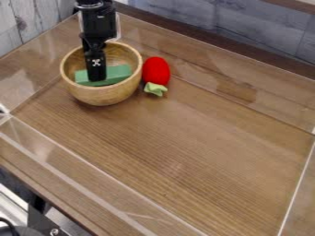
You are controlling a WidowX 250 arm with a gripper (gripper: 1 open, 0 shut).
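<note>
My black gripper point(94, 59) reaches down into a wooden bowl point(120, 92) at the upper left, its fingers at a green block point(110, 76) lying inside. Whether the fingers grip the block is unclear.
Right of the bowl are a red object point(155, 70) and a small light-green piece point(155, 88). The wooden table point(197, 157) is clear across the right and front.
</note>
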